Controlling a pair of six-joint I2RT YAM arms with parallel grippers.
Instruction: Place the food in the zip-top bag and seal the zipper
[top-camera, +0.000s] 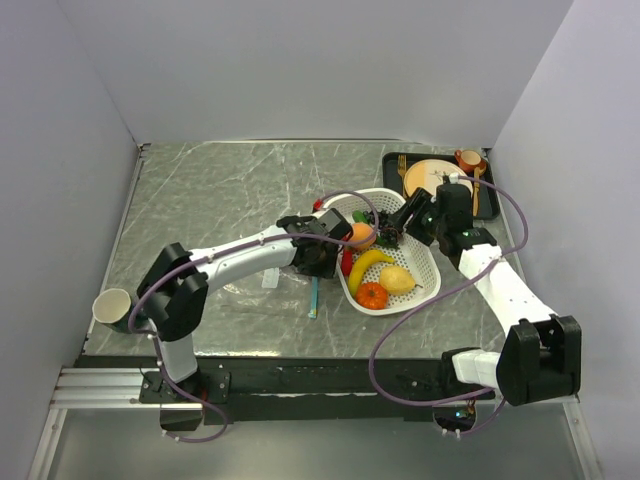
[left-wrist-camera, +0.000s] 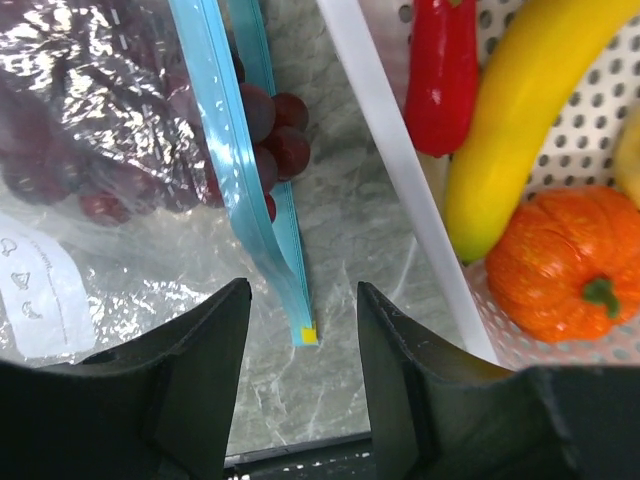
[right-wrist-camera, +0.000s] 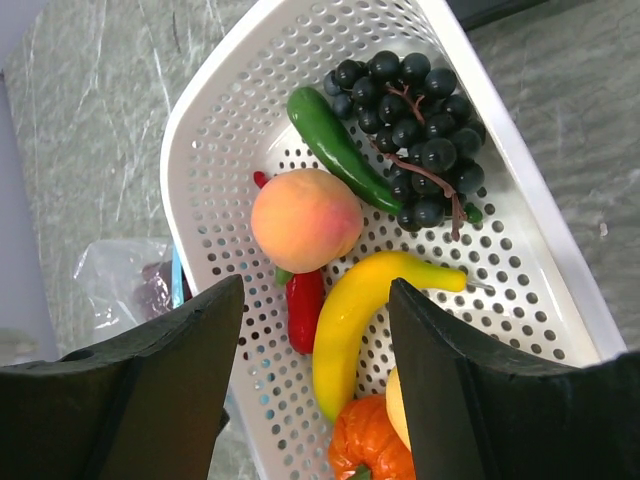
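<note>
A clear zip bag with a blue zipper (left-wrist-camera: 235, 170) lies left of the white basket (left-wrist-camera: 430, 230), red grapes (left-wrist-camera: 285, 150) inside near its opening. My left gripper is open above the bag's zipper edge, nothing between its fingers. My right gripper is open above the basket, which holds a peach (right-wrist-camera: 305, 218), black grapes (right-wrist-camera: 420, 130), a cucumber (right-wrist-camera: 335, 145), red pepper (right-wrist-camera: 304, 310), banana (right-wrist-camera: 345, 330), pumpkin (right-wrist-camera: 370, 445) and a yellow fruit (top-camera: 396, 280).
A black tray with a plate (top-camera: 425, 175), cutlery and an orange cup (top-camera: 468, 158) sits at the back right. A cup (top-camera: 110, 305) stands at the front left. The back left of the table is clear.
</note>
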